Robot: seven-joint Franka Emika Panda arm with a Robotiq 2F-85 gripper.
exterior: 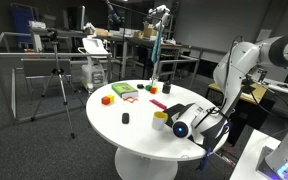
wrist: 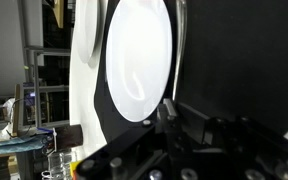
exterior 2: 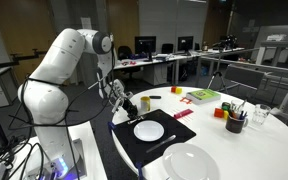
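Observation:
In the wrist view a slim silver utensil (wrist: 181, 48) lies along the black mat (wrist: 239, 60), just beside an oval-looking white plate (wrist: 139, 55). My gripper is shut on the near end of that utensil; which kind of utensil it is, I cannot tell. Exterior view 2 has the gripper (exterior 2: 133, 108) low over the mat's far left corner, with the round plate (exterior 2: 149, 131) in front of it. The arm's dark round joint hides the fingers in exterior view 1.
A yellow cup (exterior: 159, 121) stands close to the arm. Another utensil (exterior 2: 161, 146) lies on the mat just in front of the plate. A larger white plate (exterior 2: 190, 162) sits nearer, and a dark pen holder (exterior 2: 235, 121) is to the right. The table's left part (exterior: 104, 120) is mostly clear.

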